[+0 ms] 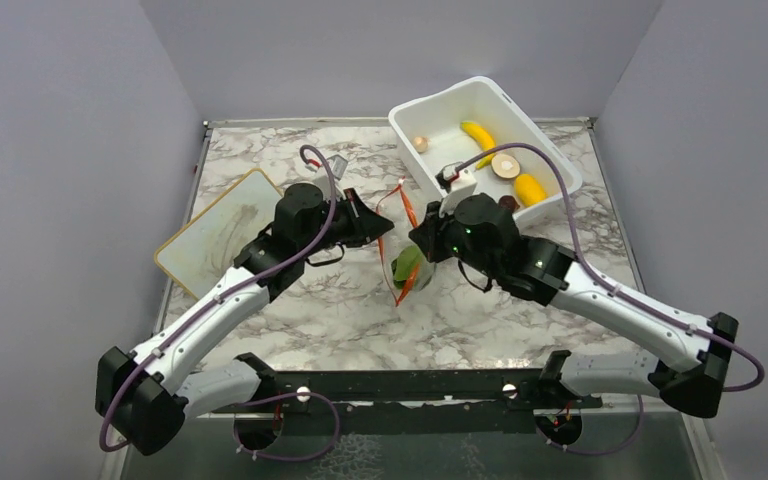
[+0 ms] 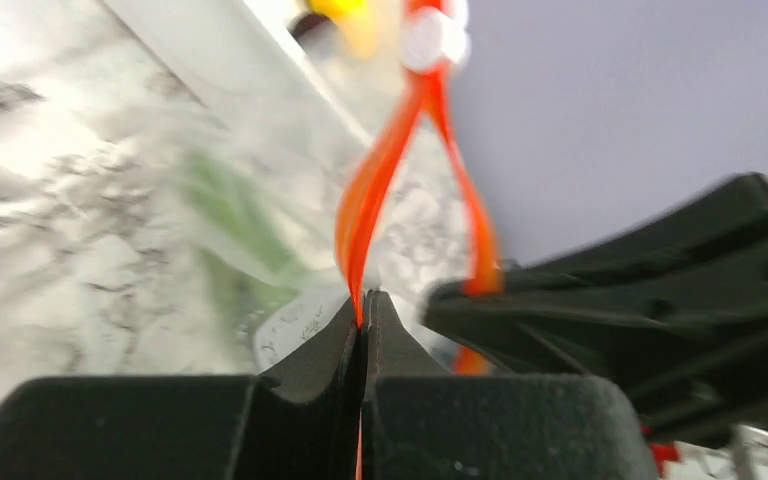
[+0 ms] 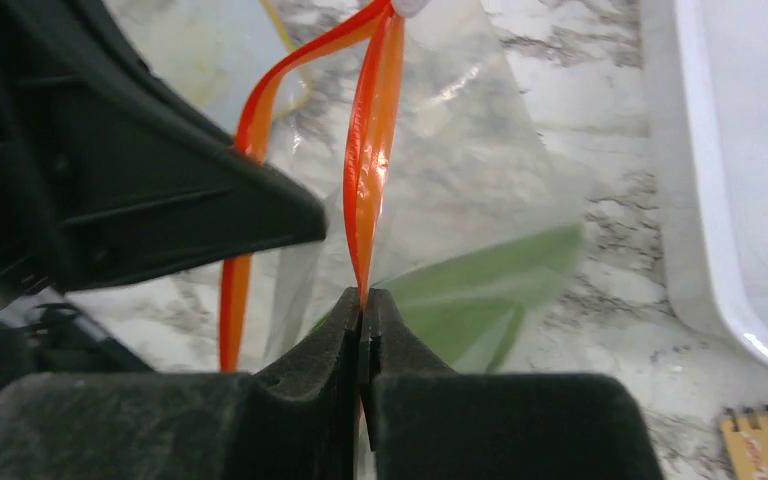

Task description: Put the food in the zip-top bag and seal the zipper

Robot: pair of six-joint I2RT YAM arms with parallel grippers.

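A clear zip top bag with an orange-edged mouth (image 1: 408, 208) stands between my two grippers, its mouth spread into a narrow loop. Green food (image 1: 406, 262) shows inside its lower part and, blurred, through the film in both wrist views. My left gripper is shut on one orange edge (image 2: 369, 205) of the bag. The opposite edge is pinched by my right gripper, also shut, with the orange strip (image 3: 368, 170) running down between its fingertips. Much of the bag's body is hidden from above by the arms.
At the back right, a white bin (image 1: 430, 108) holds a banana (image 1: 478, 134), a yellow item (image 1: 530, 190) and several other foods. A framed board (image 1: 215, 232) lies on the left. The marble-patterned table is clear toward the front.
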